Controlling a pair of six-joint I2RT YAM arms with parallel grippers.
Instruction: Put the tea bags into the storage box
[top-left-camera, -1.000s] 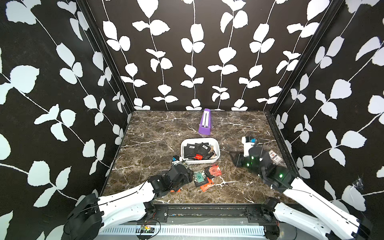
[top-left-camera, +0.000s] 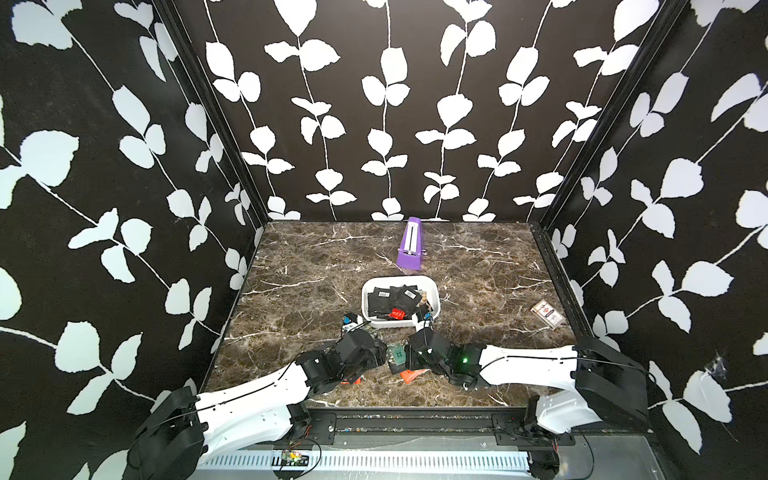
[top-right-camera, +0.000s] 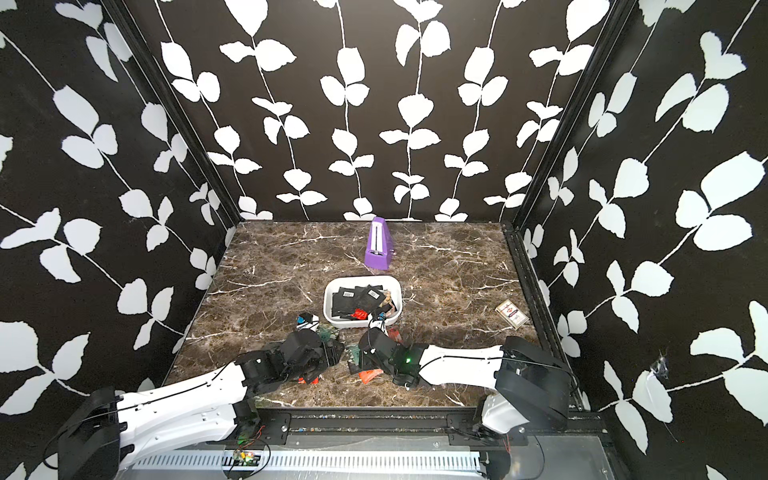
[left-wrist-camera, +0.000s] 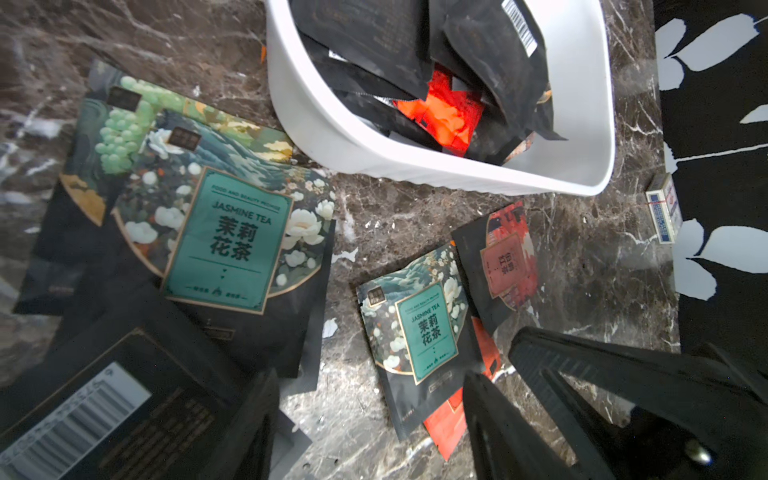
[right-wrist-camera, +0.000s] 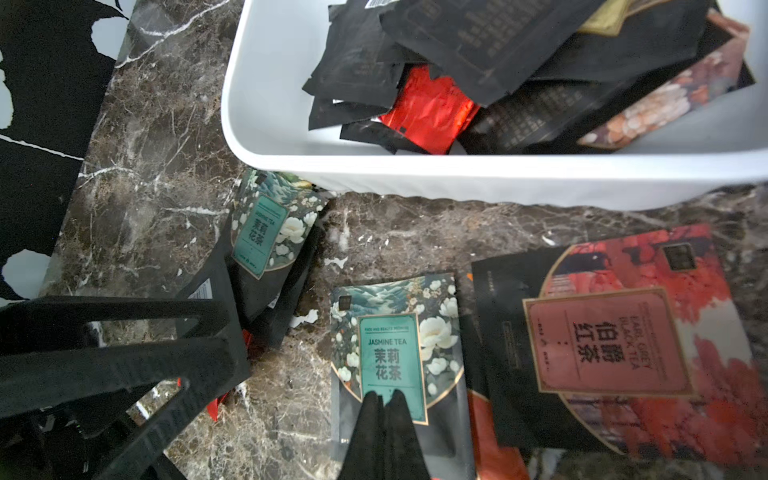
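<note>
The white storage box (top-left-camera: 400, 323) holds a heap of black tea bags with a red one among them. Loose tea bags lie on the marble table before it: jasmine tea bags (left-wrist-camera: 224, 232), an earl grey bag (right-wrist-camera: 608, 344) and orange ones partly covered. My left gripper stands open, low over the bags left of centre. My right gripper is shut with nothing visible between its fingers, its tips over the middle jasmine bag (right-wrist-camera: 408, 336), just in front of the box.
A purple metronome (top-left-camera: 409, 244) stands behind the box. A small card pack (top-left-camera: 549, 313) lies at the right edge. The back corners of the table (top-left-camera: 304, 256) are clear. Patterned walls surround the table.
The right arm has swung from the right of the box down and leftward to the loose bags in front of it. The left arm is nearly still.
</note>
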